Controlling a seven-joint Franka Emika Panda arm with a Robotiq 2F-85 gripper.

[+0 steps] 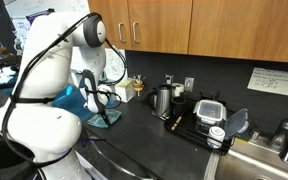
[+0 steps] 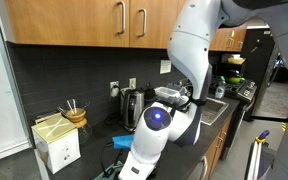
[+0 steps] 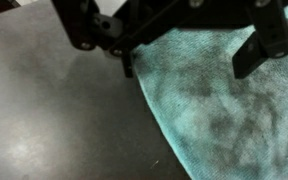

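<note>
A teal cloth lies on the dark countertop, filling much of the right side of the wrist view, with one edge running diagonally down. My gripper is over it, its fingers wide apart and nothing held between them. The left finger is near the cloth's edge, while the right one is above the fabric. In exterior view 1 the same cloth shows at the left, below the arm. Exterior view 2 has most of the cloth and the gripper hidden by the arm.
A kettle stands by the back wall. To its right is a dish rack with containers, then the sink. A white box and a utensil holder sit at the back. The counter's middle is clear.
</note>
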